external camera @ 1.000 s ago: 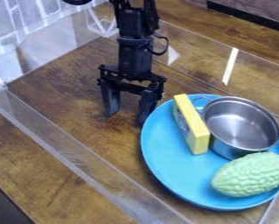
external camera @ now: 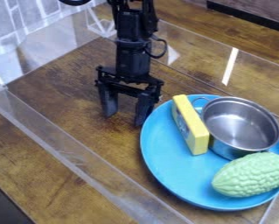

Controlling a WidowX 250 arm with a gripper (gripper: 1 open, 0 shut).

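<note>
The black robot gripper (external camera: 128,103) hangs over the wooden table at the upper middle, its fingers apart and low near the surface, with nothing visible between them. Just to its right is a blue plate (external camera: 177,171) holding a yellow box (external camera: 191,127), a steel pot (external camera: 240,122) and a pale green bumpy oval object (external camera: 249,176).
The wooden table (external camera: 72,149) is bare to the left and front of the gripper. Clear strips or edges run along the left and back, with a whitish tiled surface (external camera: 24,31) at the upper left.
</note>
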